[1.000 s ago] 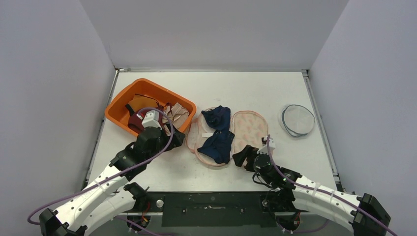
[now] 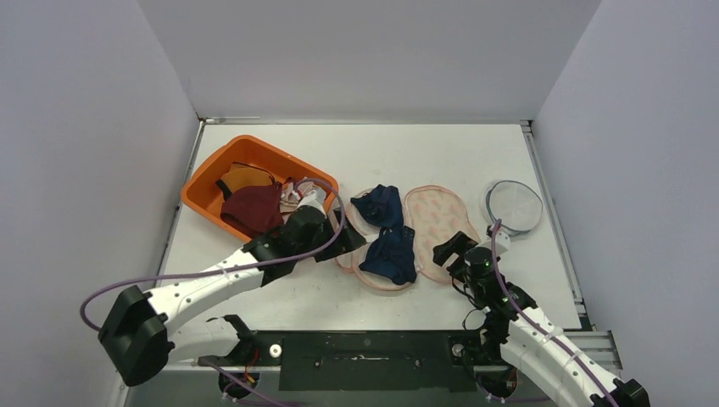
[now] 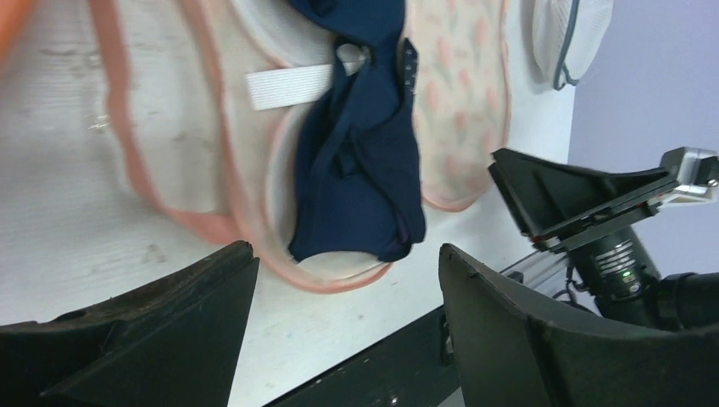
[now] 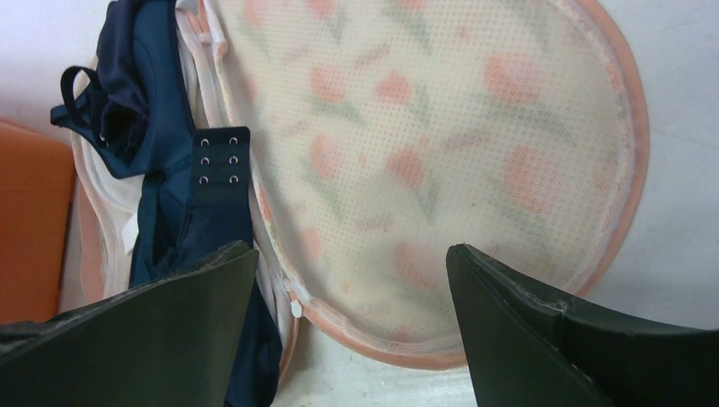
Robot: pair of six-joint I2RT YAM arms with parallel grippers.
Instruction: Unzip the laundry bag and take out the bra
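The floral mesh laundry bag (image 2: 437,222) lies spread open on the table, with its peach-edged lid flap laid out to the right. A dark blue bra (image 2: 392,254) rests on the bag's left part; its hook strip shows clearly beside the bra's middle in the right wrist view. My left gripper (image 2: 349,242) is open over the bag's left edge, and in the left wrist view the bra (image 3: 356,186) lies ahead of its fingers (image 3: 195,314). Open too, my right gripper hovers over the flap's near part, nothing between its fingers. A white label (image 3: 288,86) sits by the bra.
An orange basket (image 2: 195,197) with several garments stands at the back left, close to the left arm. Near the right edge lies a round white mesh bag (image 2: 515,206). The table's back middle is clear.
My left gripper has moved right, from beside the basket to the bag's left edge. Earlier, the right gripper shifted right and slightly back, and bag and bra slid a little right.
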